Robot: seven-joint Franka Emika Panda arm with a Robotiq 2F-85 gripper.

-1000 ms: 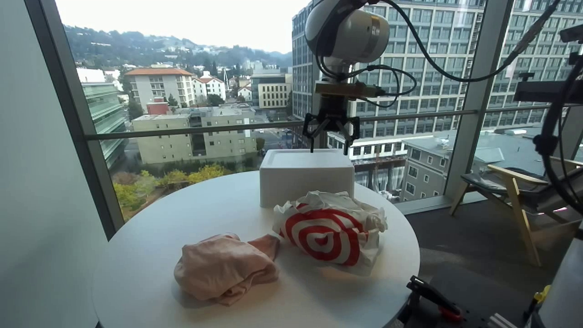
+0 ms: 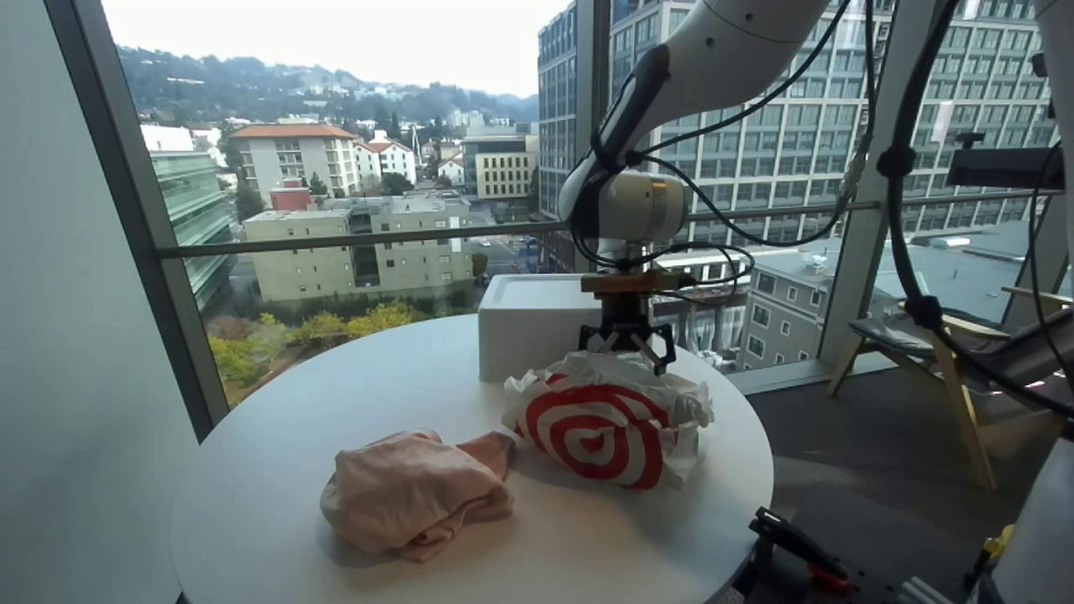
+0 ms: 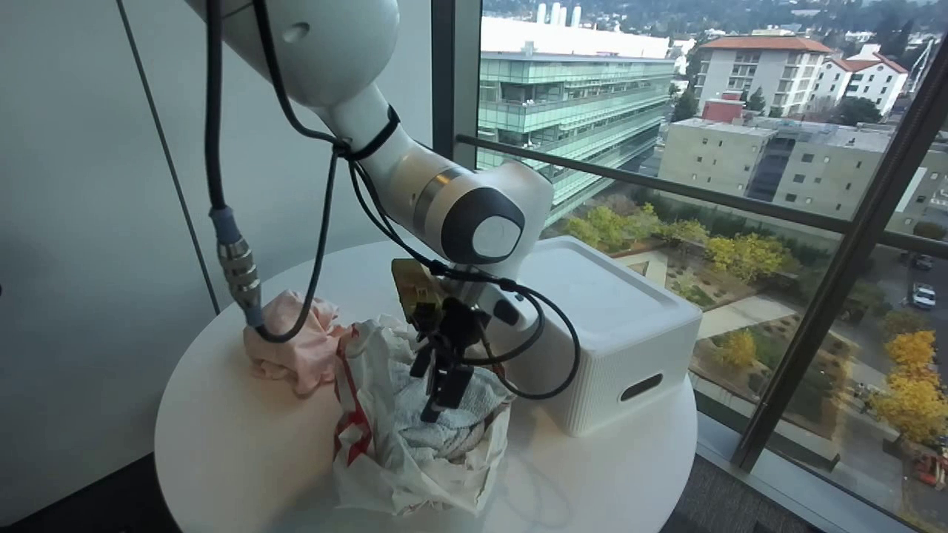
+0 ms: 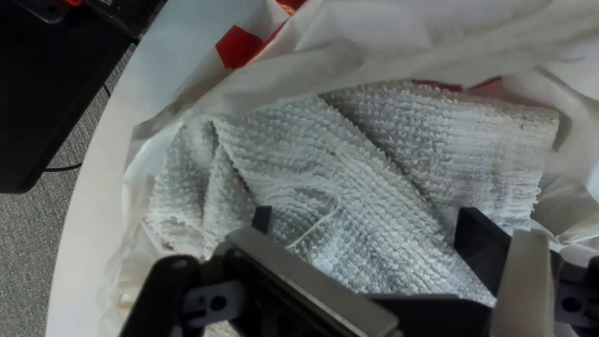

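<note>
My gripper is open over the mouth of a white plastic bag point(image 3: 382, 480) with a red target print point(image 2: 594, 443). Inside the bag lies a folded grey-white knit towel point(image 4: 359, 185), which fills the wrist view between and beyond the fingers. In exterior view 2 the fingers point(image 3: 449, 386) reach down into the bag's opening, close to the towel. Whether they touch the cloth cannot be told. Exterior view 1 hides the lower fingertips behind the bag's crumpled rim. A pink cloth point(image 2: 418, 493) lies crumpled on the table, left of the bag.
A white lidded box point(image 3: 622, 329) stands on the round white table point(image 2: 282, 403) behind the bag. Bare tabletop surrounds the pink cloth at the left and front. Cables point(image 3: 573, 355) hang in loops around the arm.
The open gripper has come down from above the box's height to the bag's mouth. Bag, pink cloth and box stand where they were.
</note>
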